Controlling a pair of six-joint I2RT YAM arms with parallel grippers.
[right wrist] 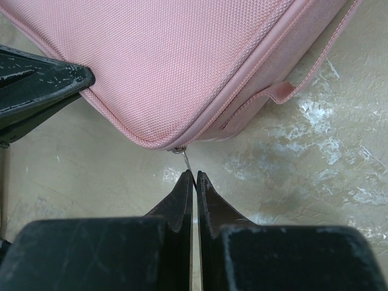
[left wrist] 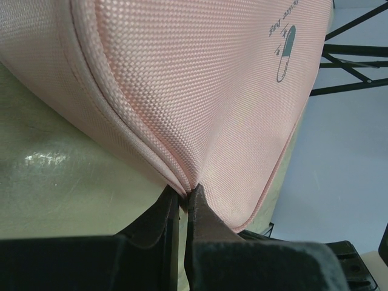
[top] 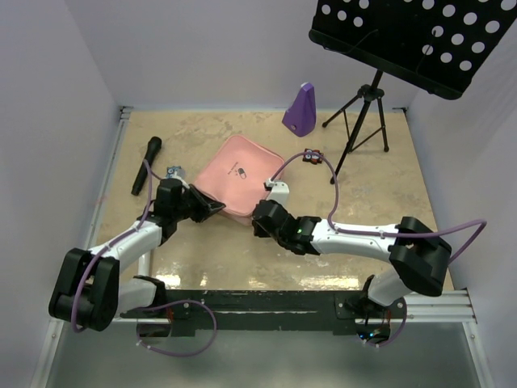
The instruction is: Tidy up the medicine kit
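The pink medicine kit (top: 237, 171), a fabric case with a capsule mark on its lid, lies tilted at the middle of the table. My left gripper is shut on the kit's near-left edge, pinching the pink fabric. At the near-right corner, my right gripper is shut with a thin cord, the zipper pull (right wrist: 186, 159), running from the kit's seam in between its fingertips. The lid appears closed as far as it shows. A fabric loop (right wrist: 282, 92) stands out from the kit's side in the right wrist view.
A black microphone-like stick (top: 146, 166) and a small blue-and-white item (top: 175, 171) lie left of the kit. Behind it stands a purple wedge (top: 300, 110), with a small dark red item (top: 313, 156) and the black tripod stand (top: 367, 105) to the right. The front table is clear.
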